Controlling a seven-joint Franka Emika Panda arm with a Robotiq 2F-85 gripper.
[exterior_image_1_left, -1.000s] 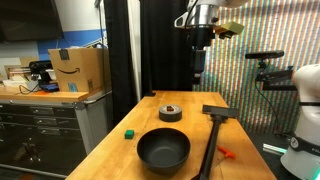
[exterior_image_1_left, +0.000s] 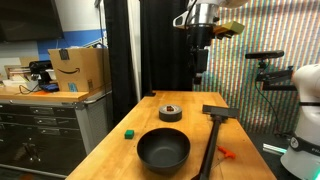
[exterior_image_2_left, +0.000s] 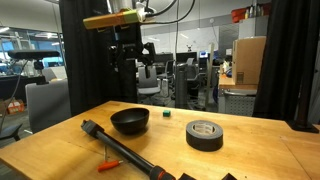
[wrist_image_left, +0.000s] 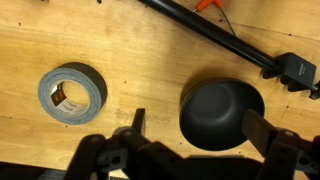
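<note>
High over the table hangs my gripper (exterior_image_1_left: 198, 78), clear of everything. In the wrist view its fingers (wrist_image_left: 138, 122) are spread wide apart, with nothing held. Below it is a black bowl (wrist_image_left: 222, 115), partly under the right finger. A roll of dark grey tape (wrist_image_left: 95, 90) lies flat to the left in that view, its core empty. Exterior view 1 has the bowl (exterior_image_1_left: 163, 149) near the front and the tape roll (exterior_image_1_left: 170, 114) behind it. A small green block (exterior_image_1_left: 129, 134) sits left of the bowl.
A long black bar (exterior_image_2_left: 130, 150) lies across the table beside the bowl, with a red-handled tool (exterior_image_2_left: 108, 165) close to it. Bare wood (exterior_image_2_left: 260, 150) extends beyond the tape roll. A cardboard box (exterior_image_1_left: 80, 68) stands on the cabinet behind.
</note>
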